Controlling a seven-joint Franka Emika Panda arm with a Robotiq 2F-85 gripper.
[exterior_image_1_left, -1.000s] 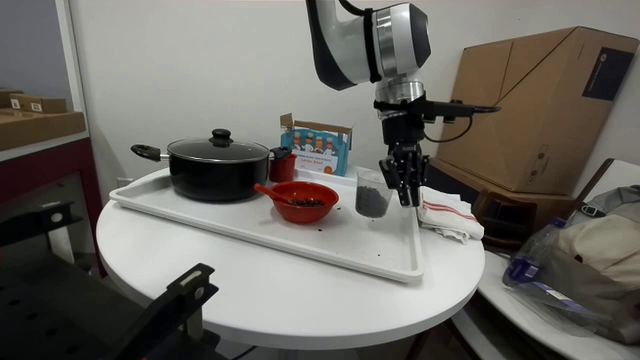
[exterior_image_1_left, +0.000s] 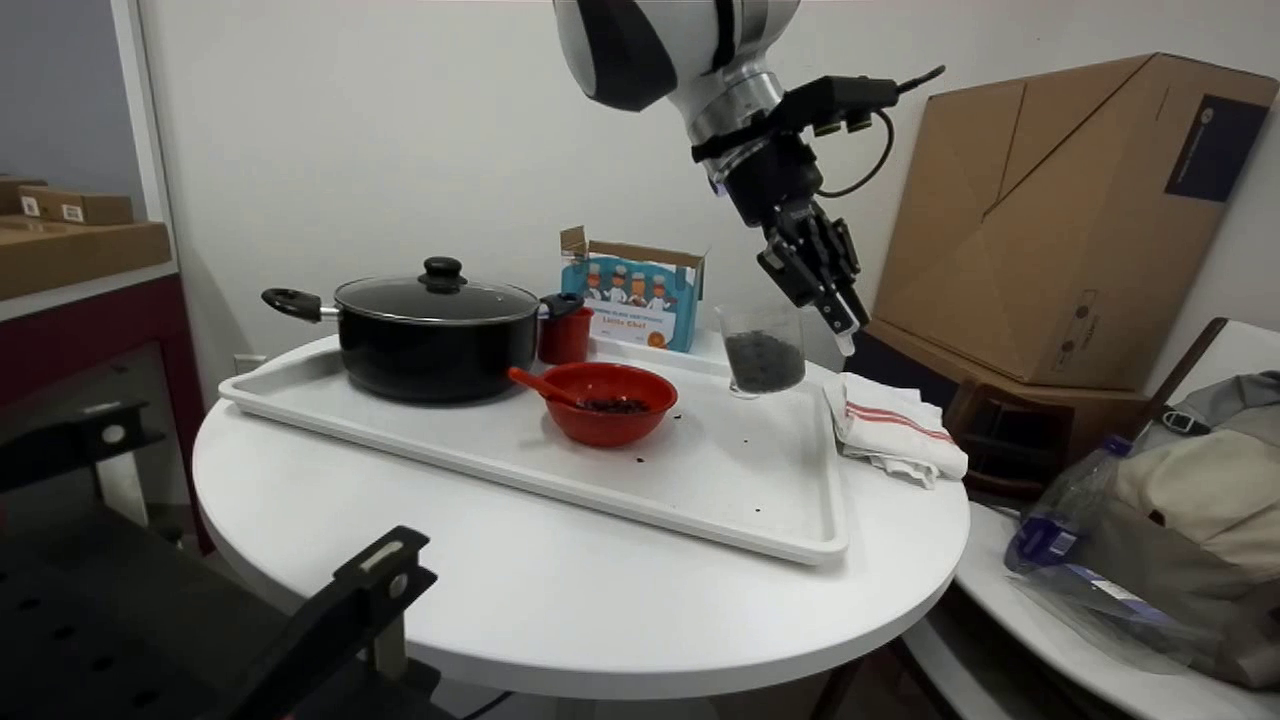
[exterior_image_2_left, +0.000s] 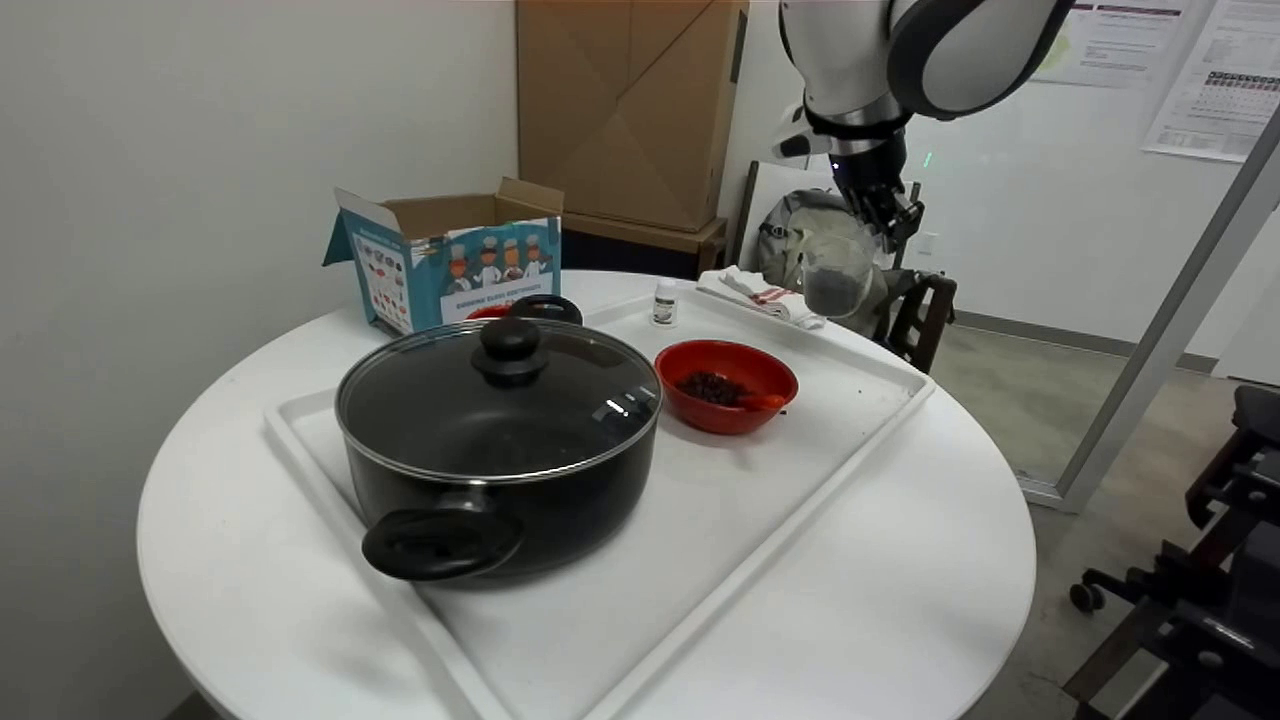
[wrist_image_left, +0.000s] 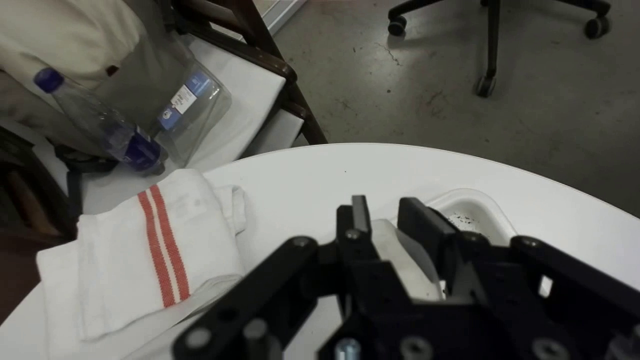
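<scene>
My gripper (exterior_image_1_left: 845, 322) is shut on a clear cup (exterior_image_1_left: 761, 350) partly filled with small dark pieces. It hangs tilted above the right part of the white tray (exterior_image_1_left: 768, 550). In exterior view 2 the cup (exterior_image_2_left: 836, 276) is beyond the red bowl (exterior_image_2_left: 708, 414) and to its right. The bowl rests on the tray with dark pieces inside and a red spoon (exterior_image_1_left: 542, 385) leaning on its rim. In the wrist view the gripper's fingers (wrist_image_left: 360, 219) point down over the tray's corner; the cup is hard to make out there.
A lidded black pot (exterior_image_1_left: 438, 348) stands at the tray's left, with a red cup (exterior_image_1_left: 566, 337) behind it. The blue box (exterior_image_2_left: 462, 258) is at the back. A small white bottle (exterior_image_2_left: 665, 302) and a folded towel (wrist_image_left: 144, 258) lie near the far side. The table's front (exterior_image_1_left: 576, 588) is clear.
The arm has risen and its wrist has tilted. The cup moved up and slightly right, going from nearly upright to tilted. The bowl and pot stayed put.
</scene>
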